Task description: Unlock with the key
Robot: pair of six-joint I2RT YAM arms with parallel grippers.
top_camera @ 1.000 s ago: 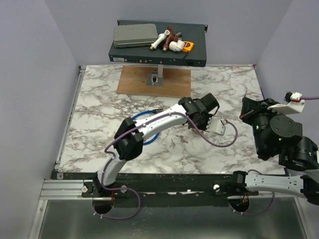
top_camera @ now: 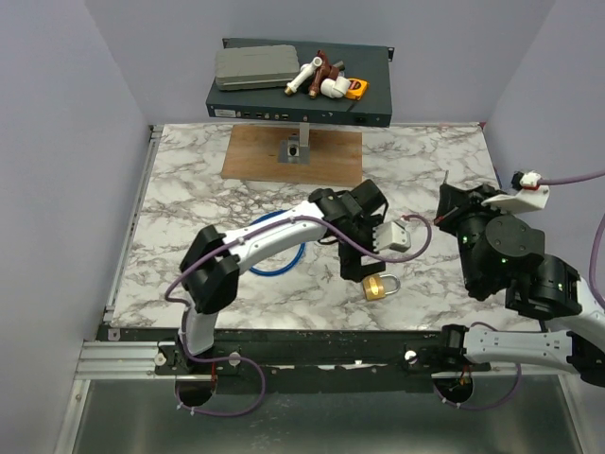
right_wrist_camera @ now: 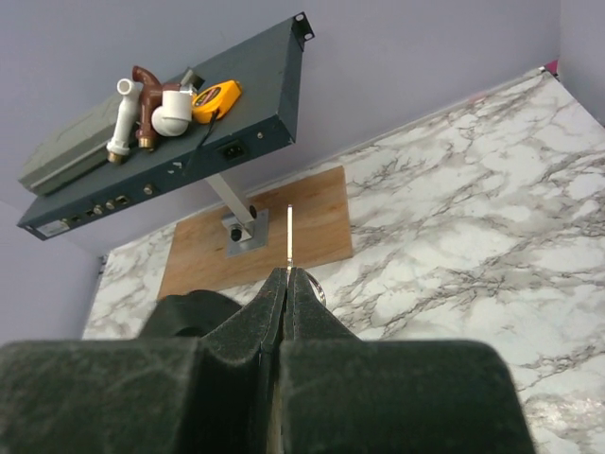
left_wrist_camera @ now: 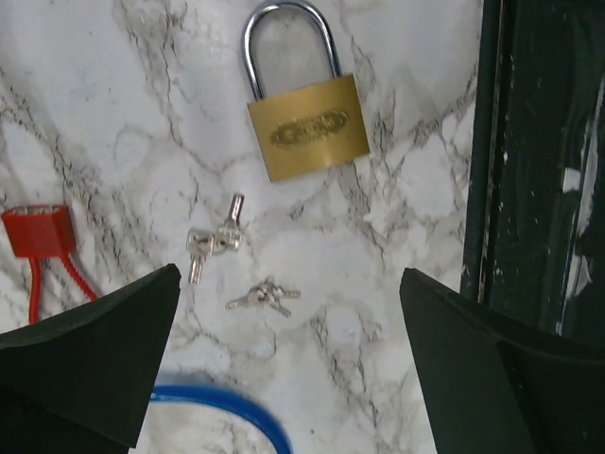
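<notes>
A brass padlock [left_wrist_camera: 307,132] with steel shackle lies on the marble table, partly under the left arm in the top view [top_camera: 374,288]. Two small bunches of keys [left_wrist_camera: 216,240] lie beside it. My left gripper is open above them, nothing between its fingers. My right gripper is shut, pointed across the table; a thin pale rod stands up at its tip, and I cannot tell what it is.
A red seal [left_wrist_camera: 38,230] and blue hose [left_wrist_camera: 217,401] lie near the keys. A wooden board [right_wrist_camera: 317,218] carries a post with a dark shelf [right_wrist_camera: 246,71] at the back. The right side of the table is clear.
My left arm moved to above the keys. My right arm has shifted slightly left.
</notes>
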